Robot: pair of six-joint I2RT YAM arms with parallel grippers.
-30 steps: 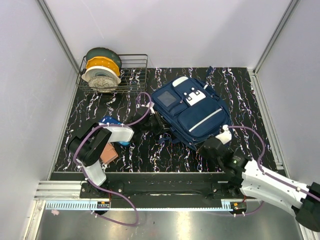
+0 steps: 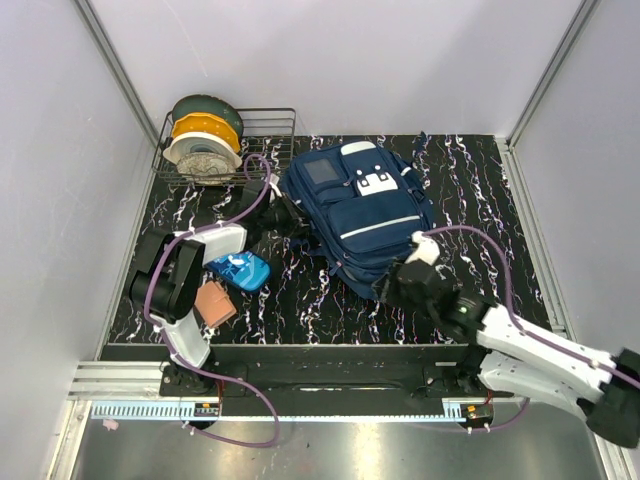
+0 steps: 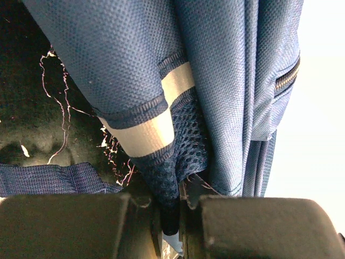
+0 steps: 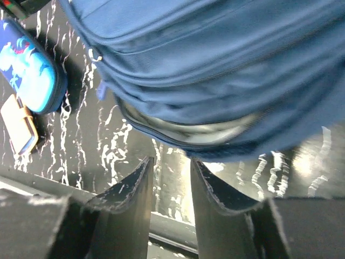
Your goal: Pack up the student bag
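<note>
The navy backpack (image 2: 375, 215) lies on its back, slanted across the black marbled counter. At its left side my left gripper is shut on a dark mesh strap (image 3: 186, 143) of the bag. My right gripper stands open near the bag's lower end, with nothing between its fingers; a partly open pocket with a pale lining (image 4: 205, 130) shows just beyond the fingertips. On the left of the counter are a blue pencil case (image 2: 245, 270), partly covered by the left arm in the top view, and a tan notebook (image 2: 214, 304).
A wire dish rack (image 2: 266, 125) with several plates and bowls (image 2: 207, 127) stands at the back left. Walls close in the sides and back. Counter (image 2: 490, 200) is bare right of the bag, and a metal rail (image 2: 310, 418) runs along the front.
The backpack has shifted left and turned slightly, the left gripper moving left with it. My right gripper is farther left at the bag's lower end than it was about a second ago.
</note>
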